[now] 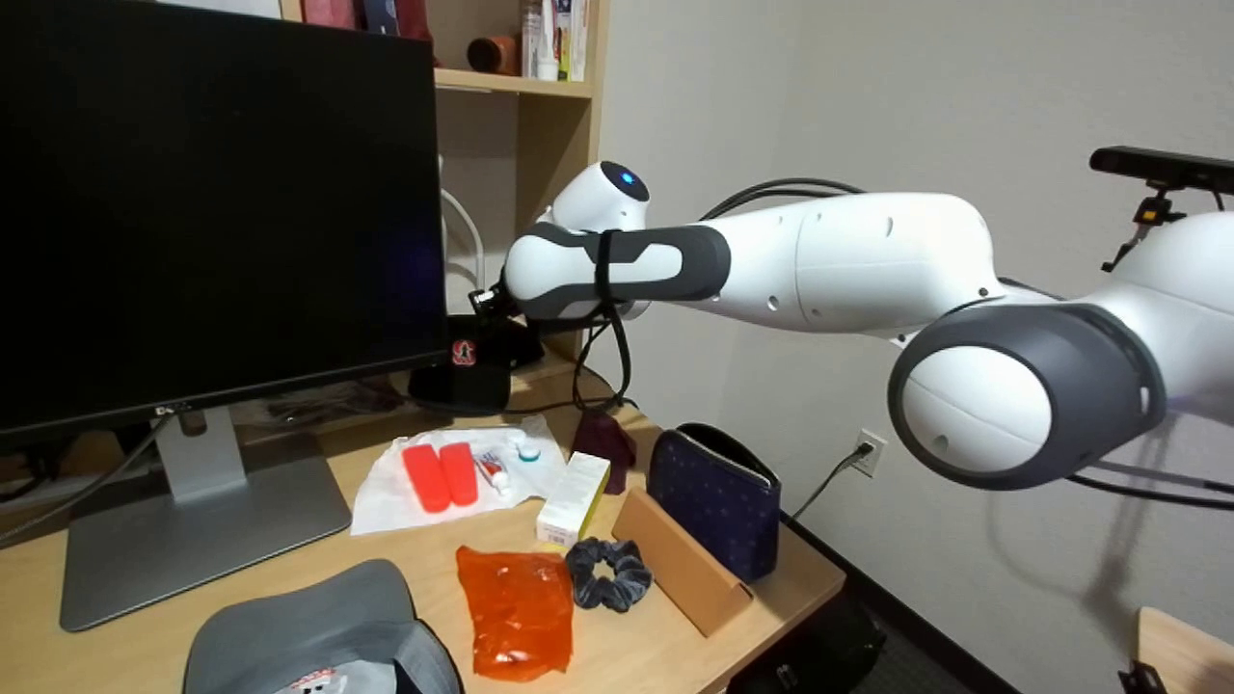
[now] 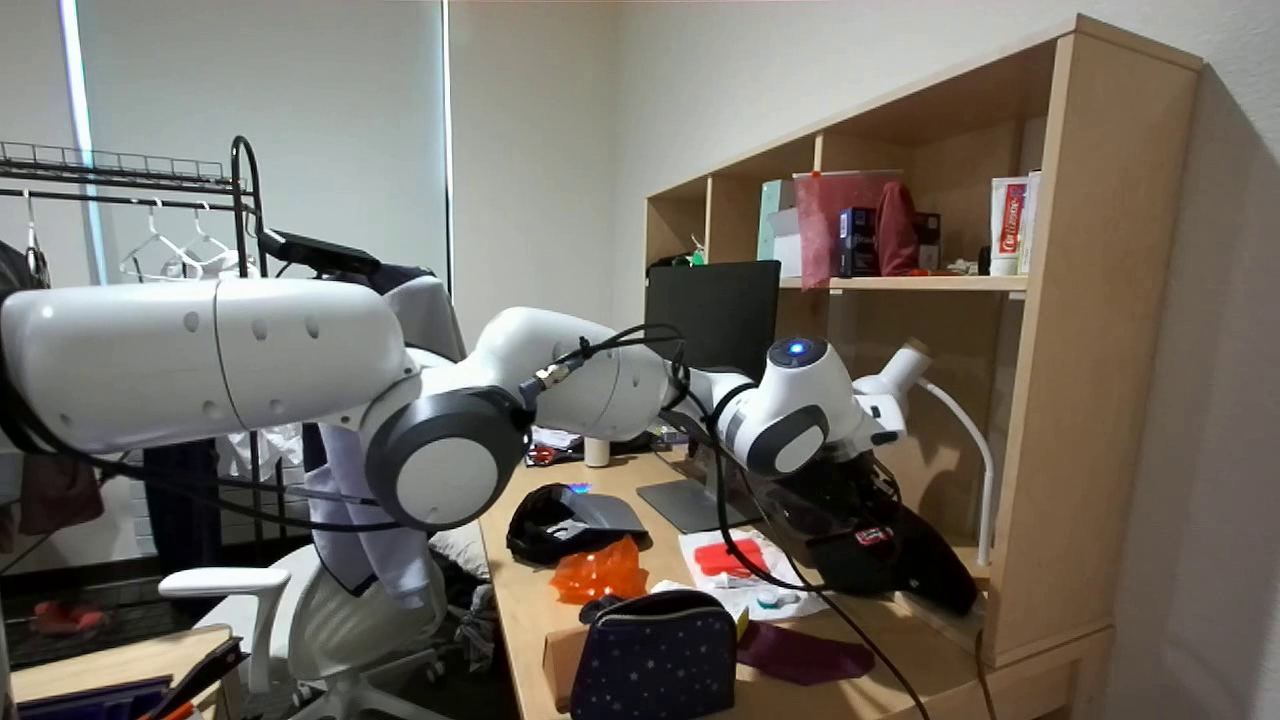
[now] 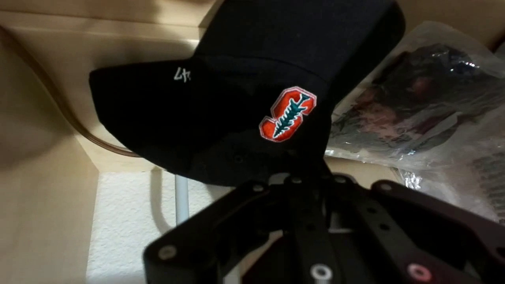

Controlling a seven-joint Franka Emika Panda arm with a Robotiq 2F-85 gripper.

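Note:
A black cap (image 3: 227,113) with a red and green emblem fills the middle of the wrist view. The gripper is shut on the cap's edge near the crown, its dark fingers hard to tell apart from the black cloth. From the first exterior side, the black cap (image 1: 463,376) shows beside the monitor, below the arm's end. In the second exterior view the same black cap (image 2: 894,546) hangs tilted below the arm's end, at the shelf side of the desk.
A monitor (image 1: 220,208) stands left of the arm, and a wooden shelf (image 2: 1080,360) rises beside it. Nearer on the desk lie a grey cap (image 1: 312,625), an orange bag (image 1: 521,613), a scrunchie (image 1: 607,574), a white box (image 1: 573,497) and a dark blue pouch (image 1: 717,497).

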